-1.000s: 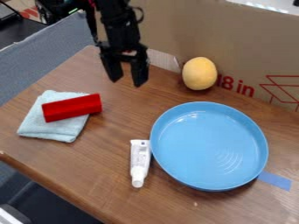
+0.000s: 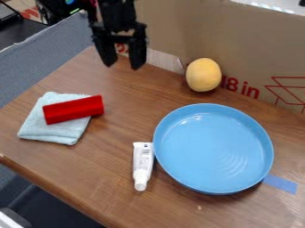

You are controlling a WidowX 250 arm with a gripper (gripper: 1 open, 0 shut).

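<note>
The black gripper (image 2: 121,52) hangs open over the back left of the wooden table, nothing between its fingers. Below it to the left, a red block (image 2: 73,109) lies on a folded light-blue cloth (image 2: 50,129). A yellow egg-shaped object (image 2: 204,74) stands to the right of the gripper by the cardboard. A white tube (image 2: 142,166) lies at the front, left of a blue plate (image 2: 215,149).
A cardboard wall (image 2: 256,58) runs along the back and right. Grey padding (image 2: 36,67) borders the table on the left. The middle of the table (image 2: 137,102) is clear.
The gripper has risen and moved back, away from the camera. The objects on the table have not moved.
</note>
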